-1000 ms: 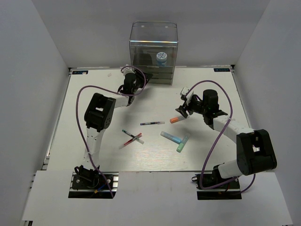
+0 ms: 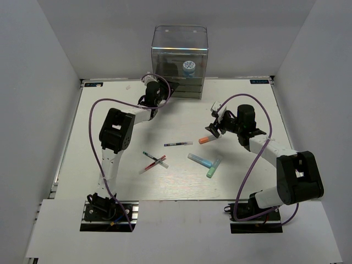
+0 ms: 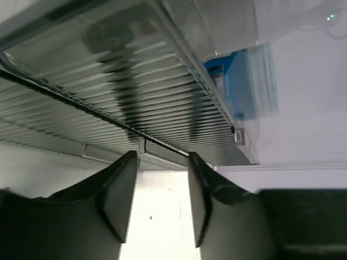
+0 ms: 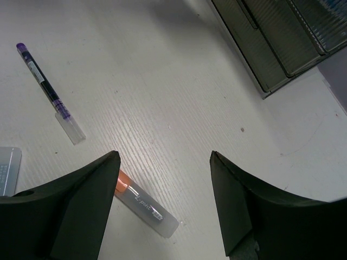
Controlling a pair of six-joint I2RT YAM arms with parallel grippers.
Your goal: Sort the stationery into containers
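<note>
My left gripper is open at the front of the clear drawer container (image 2: 179, 44), close to its ribbed drawers, with nothing visible between its fingers. My right gripper is open above an orange-capped tube (image 4: 146, 207). A dark pen with a clear cap (image 4: 45, 85) lies left of it. On the table, top view, two crossed pens (image 2: 155, 161), a blue tube (image 2: 199, 160) and a green tube (image 2: 213, 168) lie in the lower middle. A round light-blue item (image 2: 188, 67) shows at the container.
Grey walls surround the white table (image 2: 88, 170). Bare table lies between the two arms and on the far left. Purple cables loop over both arms.
My left gripper has shifted very slightly at the container's front. The right arm and the stationery look unchanged.
</note>
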